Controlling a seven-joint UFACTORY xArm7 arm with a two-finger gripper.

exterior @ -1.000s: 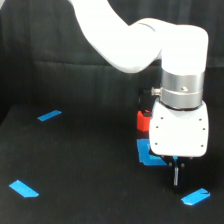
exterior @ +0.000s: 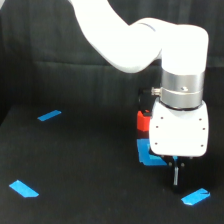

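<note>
My gripper (exterior: 175, 184) points straight down at the right side of the camera view, low over the dark table. Its white hand is seen largely side-on, and the dark fingers below are small and hard to make out. Whether they stand apart or together cannot be told. Behind and left of the hand is a red object (exterior: 142, 122), partly covered by it. Just below that, a blue object (exterior: 147, 152) also shows, its right part hidden behind the hand. How the red and blue pieces relate to each other is unclear.
Flat blue strips lie on the black tabletop: a strip at the far left (exterior: 49, 115), a strip at the near left (exterior: 23, 189) and a strip at the near right (exterior: 195, 197). Bare table fills the left and centre. A dark curtain hangs behind.
</note>
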